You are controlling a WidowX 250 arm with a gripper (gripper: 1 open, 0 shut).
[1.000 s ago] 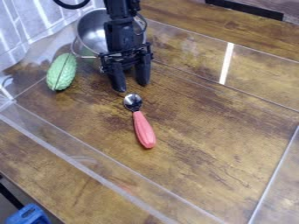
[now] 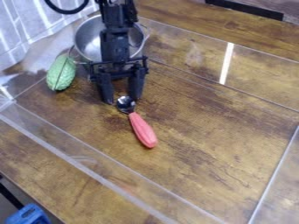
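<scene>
My black gripper (image 2: 119,86) hangs low over the table, just above and left of the head of a spoon with a pink handle (image 2: 142,129). Its two fingers look spread, and nothing clearly shows between them. Behind the arm sits a steel bowl (image 2: 86,38), partly hidden by it. A green bumpy vegetable toy (image 2: 61,73) lies left of the gripper.
Wooden table (image 2: 211,140) is clear on the right. Clear strips run along its edges, with a white tape mark (image 2: 226,61) at upper right. A blue object (image 2: 28,217) sits at the lower left corner.
My gripper has moved a little left and down toward the spoon's head. The spoon, bowl and vegetable look about where they were.
</scene>
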